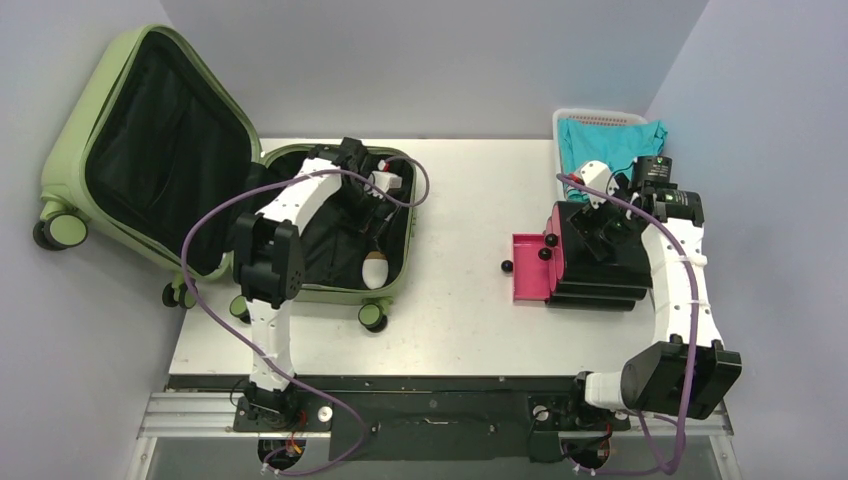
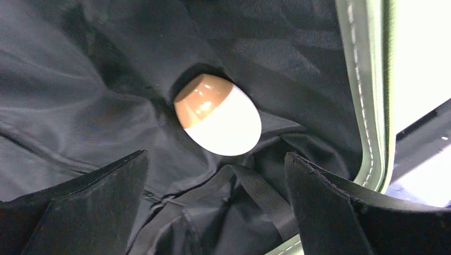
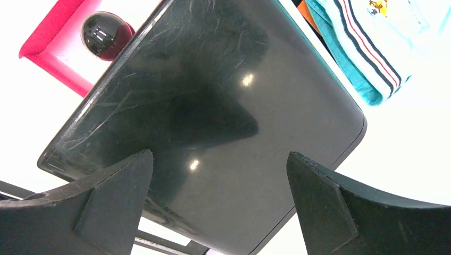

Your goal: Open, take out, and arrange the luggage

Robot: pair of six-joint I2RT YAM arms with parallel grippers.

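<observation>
The green suitcase (image 1: 75, 130) lies open on the left of the table. A white object with a tan end (image 2: 223, 122) rests on its black lining, seen between the fingers of my open left gripper, which hangs above it. My right gripper is parted, empty, over the black top (image 3: 234, 170) of a drawer unit (image 1: 600, 285). One pink drawer (image 1: 530, 270) with a black knob is pulled out on its left side.
A white basket (image 1: 600, 115) with turquoise cloth (image 1: 625, 140) stands at the back right behind the drawer unit. The table's middle (image 1: 470, 200) is clear. Walls close in at back and sides.
</observation>
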